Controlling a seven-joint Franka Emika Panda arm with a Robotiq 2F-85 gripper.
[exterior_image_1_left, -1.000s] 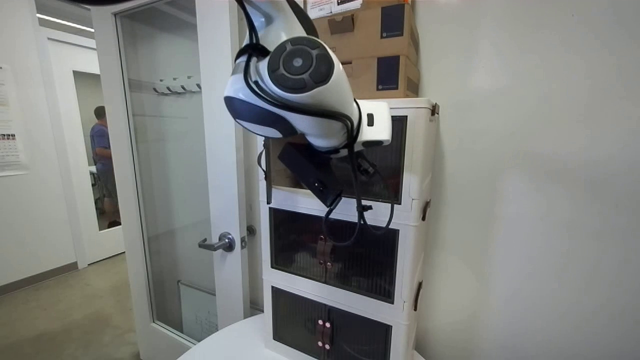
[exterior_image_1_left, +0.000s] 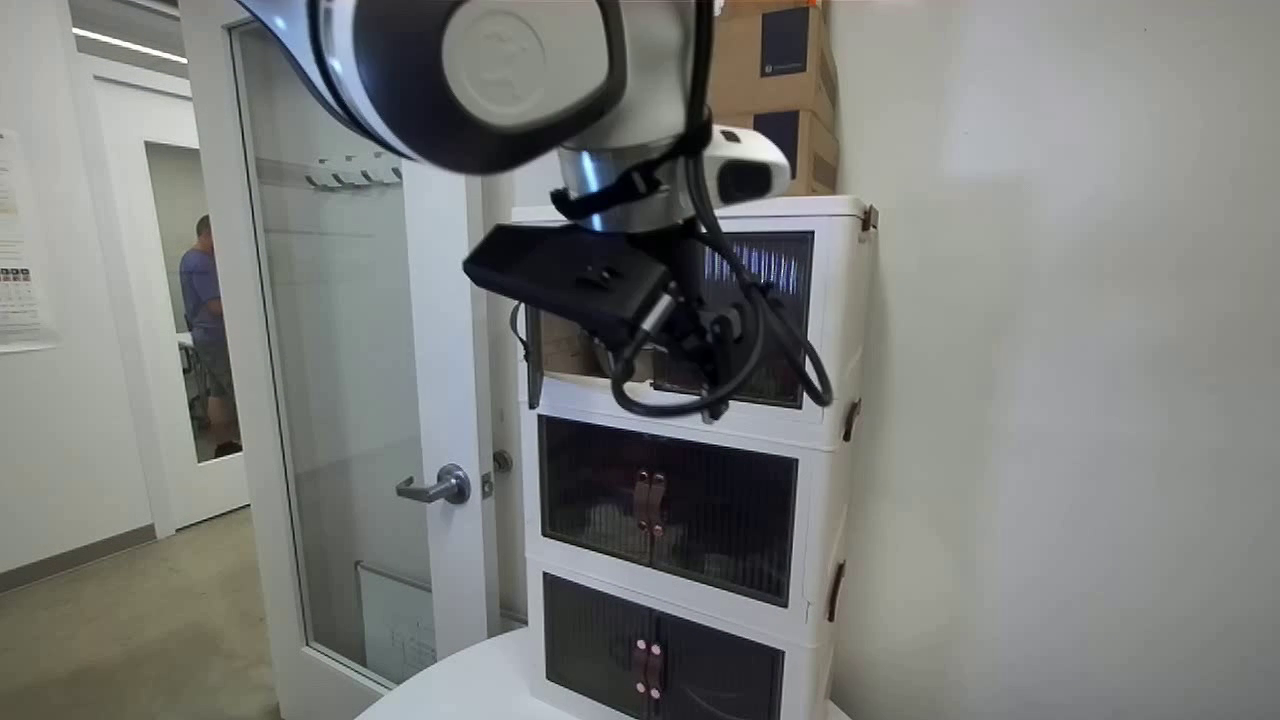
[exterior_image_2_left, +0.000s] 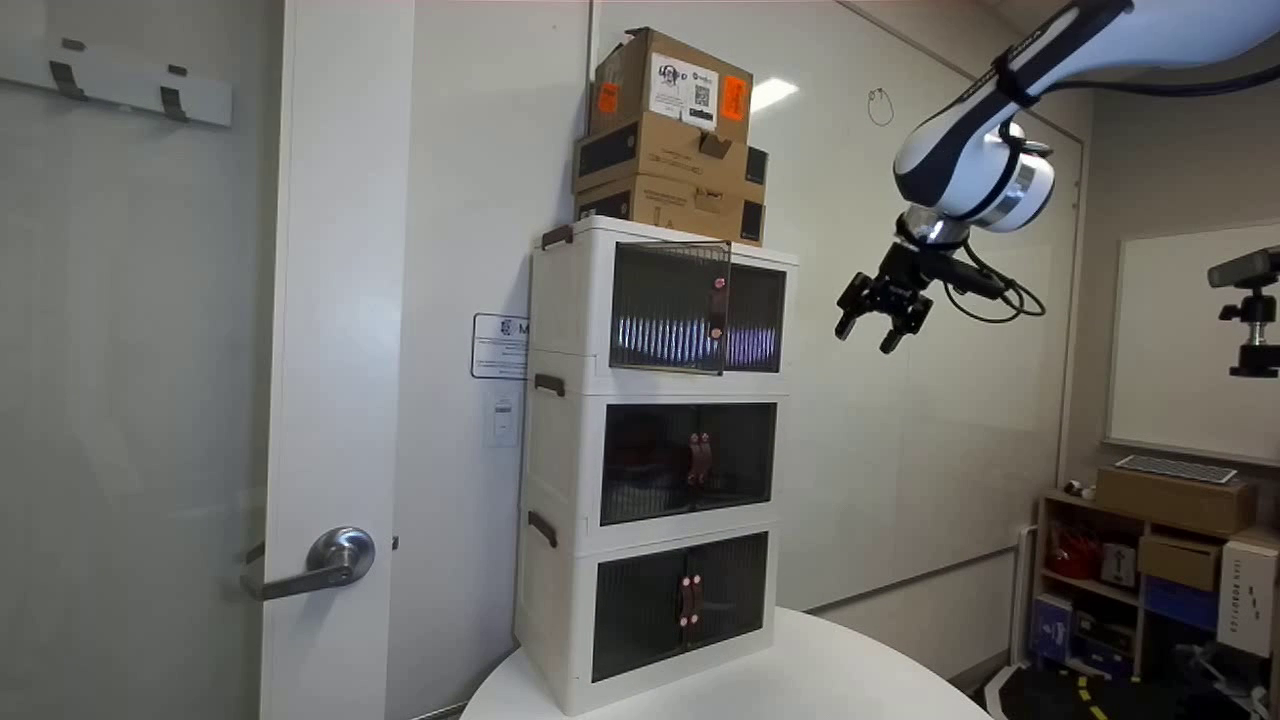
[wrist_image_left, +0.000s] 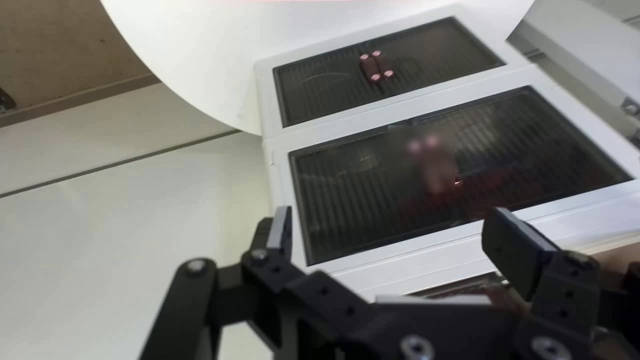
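Note:
My gripper (exterior_image_2_left: 866, 342) hangs in the air to the right of the cabinet's top tier in the second exterior view, open and with nothing between its fingers. The white cabinet (exterior_image_2_left: 780, 520) has stacked tiers with dark ribbed doors. On the top tier the left door (exterior_image_2_left: 666, 306) stands swung out, its brown handle (exterior_image_2_left: 719, 308) at the free edge. The middle doors (exterior_image_1_left: 600, 486) and bottom doors (exterior_image_1_left: 600, 642) look closed. In the wrist view, my separated fingers (wrist_image_left: 280, 231) frame the middle tier. In the first exterior view the arm hides my fingertips and part of the top tier.
Cardboard boxes (exterior_image_2_left: 672, 146) are piled on the cabinet. It stands on a round white table (exterior_image_2_left: 828, 672) whose front looks bare. A glass door (exterior_image_1_left: 336, 360) with a lever handle (exterior_image_1_left: 438, 485) is on the left in the first exterior view. Open air surrounds the gripper.
More of the middle doors shows. The cabinet's own doors look unchanged.

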